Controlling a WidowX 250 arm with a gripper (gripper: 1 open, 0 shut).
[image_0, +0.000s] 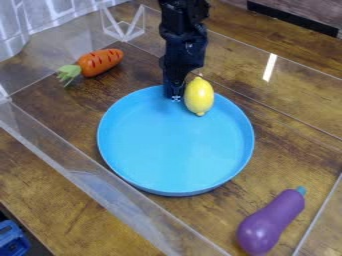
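My dark gripper (182, 88) reaches down from the top centre to the back rim of a blue plate (171, 145), just behind and left of a yellow lemon-like toy (199, 96) at that rim. Whether its fingers are open or shut, or touch the yellow toy, I cannot tell.
An orange carrot (99, 61) lies at the back left and a purple eggplant (271, 219) at the front right. Clear walls border the wooden surface (281, 120). A blue object (11, 240) sits at the lower left corner.
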